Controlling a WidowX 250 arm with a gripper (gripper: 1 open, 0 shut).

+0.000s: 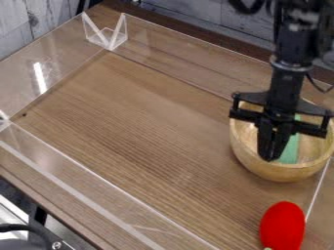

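Note:
My gripper (271, 132), a black two-fingered tool at the end of the arm, reaches down from the top right over a round wooden bowl (247, 162). Its fingertips are low at the bowl, over a green object (290, 149) that is partly hidden behind the fingers. The fingers stand apart; whether they touch the green object, I cannot tell.
A red oval object (282, 227) lies at the lower right, in front of the bowl. A clear plastic container (104, 29) stands at the back left. The left and middle of the wooden table are otherwise bare.

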